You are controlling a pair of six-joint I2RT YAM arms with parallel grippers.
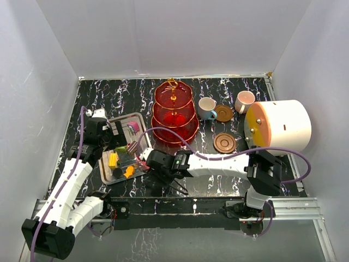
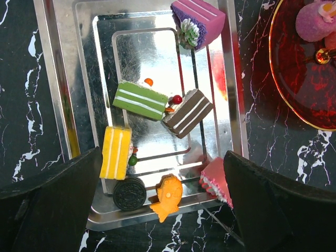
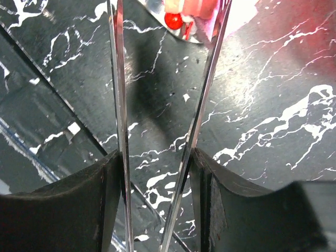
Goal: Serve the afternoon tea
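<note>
My right gripper is shut on metal tongs (image 3: 122,105), whose two arms reach forward with a gap between them. A pink-red cake slice (image 3: 197,8) with a red berry shows at their far end; whether the tips pinch it cannot be told. My left gripper hangs open above the metal tray (image 2: 52,79), empty. In the tray lie a purple slice (image 2: 205,21), green slice (image 2: 139,101), brown slice (image 2: 188,113), yellow slice (image 2: 115,152), black cookie (image 2: 129,194) and orange fish-shaped piece (image 2: 169,194). A pink slice (image 2: 215,178) at the tray's corner is partly hidden by a left finger.
A red three-tier stand (image 1: 173,117) rises right of the tray, with something pink on a tier. Farther right are a blue-white mug (image 1: 207,108), a pink mug (image 1: 245,101), brown coasters (image 1: 224,143) and a cream cylindrical appliance (image 1: 283,126). Open counter lies before the stand.
</note>
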